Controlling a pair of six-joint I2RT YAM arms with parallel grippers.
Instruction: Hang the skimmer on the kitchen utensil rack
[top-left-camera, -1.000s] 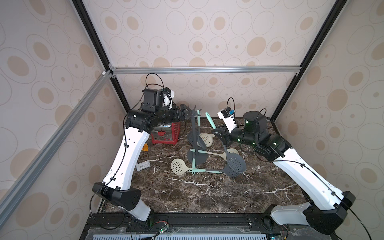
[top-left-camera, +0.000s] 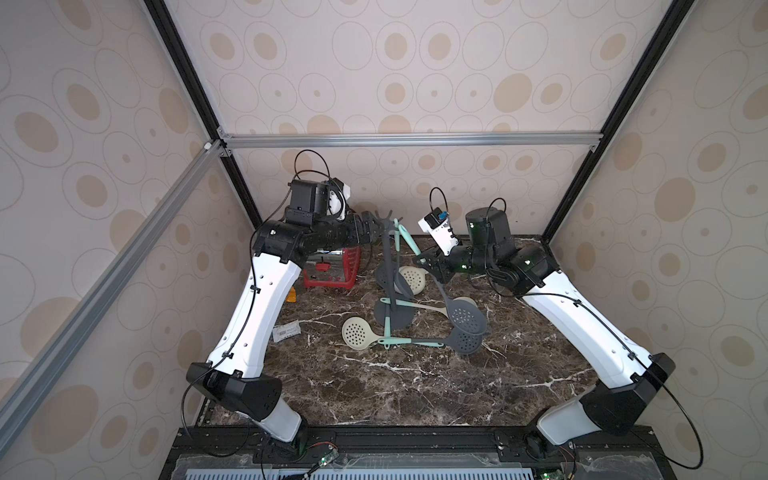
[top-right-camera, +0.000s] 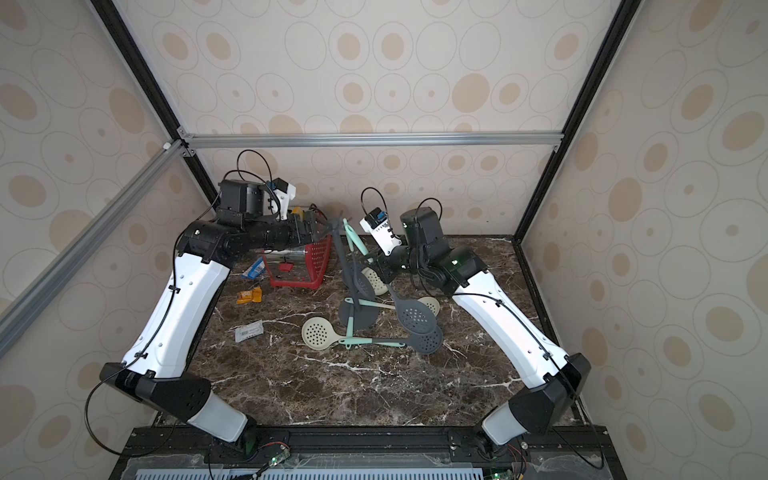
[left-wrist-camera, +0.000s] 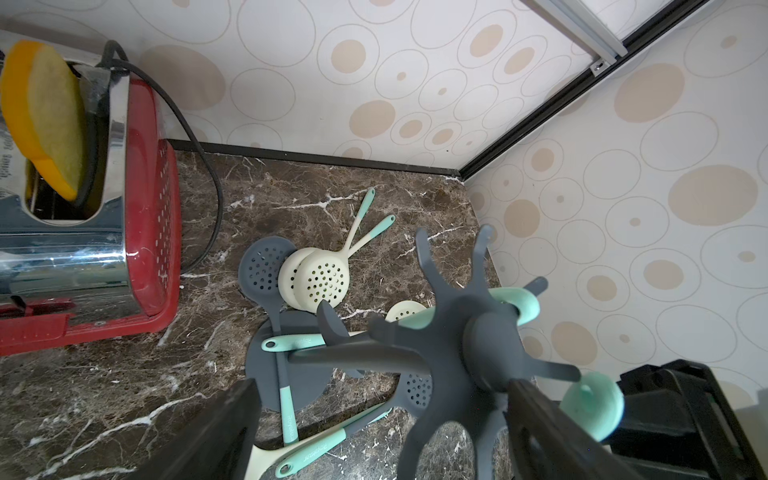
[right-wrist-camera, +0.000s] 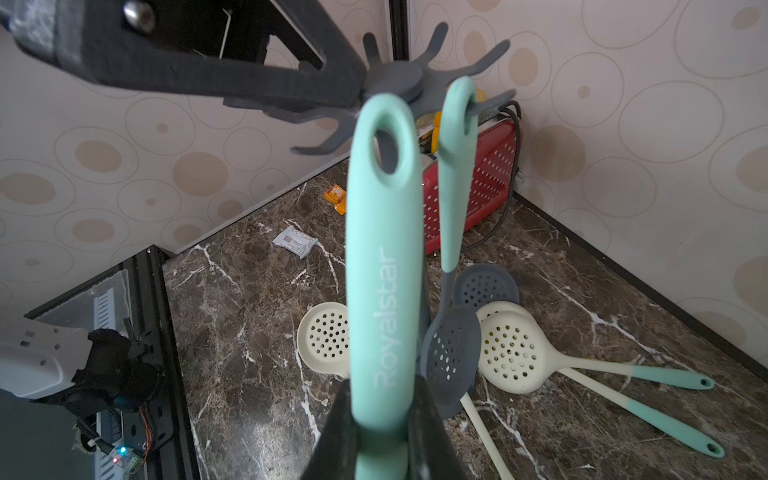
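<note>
The grey rack (top-left-camera: 388, 264) stands mid-counter, its hooked top (left-wrist-camera: 460, 352) between my open left gripper's (top-left-camera: 369, 228) fingers, which sit low at both sides of the left wrist view. My right gripper (top-left-camera: 428, 264) is shut on the mint handle (right-wrist-camera: 384, 272) of a grey skimmer (top-left-camera: 465, 316), whose head dangles low to the right. The handle's holed end is raised beside the rack's hooks (right-wrist-camera: 436, 80), overlapping them in the right wrist view; contact cannot be told. Another mint-handled utensil (right-wrist-camera: 456, 176) hangs at the rack, just right of that handle in the same view.
Several skimmers, such as a cream one (top-left-camera: 357, 332), lie around the rack's base. A red and metal toaster stands at back left, a white packet (top-right-camera: 249, 330) in front. The front counter (top-left-camera: 400, 392) is clear.
My right gripper has moved left and up, bringing the skimmer's handle closer to the rack's top. My left arm has shifted very slightly.
</note>
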